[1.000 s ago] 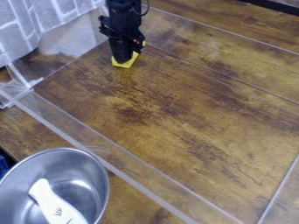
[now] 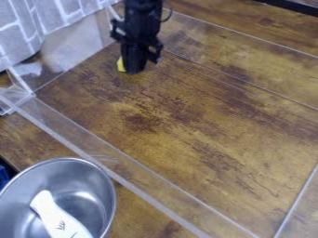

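My black gripper (image 2: 137, 58) is near the back left of the wooden surface, pointing down over a small yellow object (image 2: 122, 65). Most of that object is hidden behind the gripper, with a sliver showing on its left side. The gripper looks shut; whether anything is between its fingers is hidden.
A steel bowl (image 2: 99, 191) with a white utensil (image 2: 56, 216) in it sits at the front left. Clear plastic edging (image 2: 162, 191) borders the work area. A grey tiled backdrop (image 2: 37, 23) stands at the back left. The middle and right are clear.
The gripper has shifted slightly to the right, and less of the yellow object shows beside it now. The bowl is unchanged.
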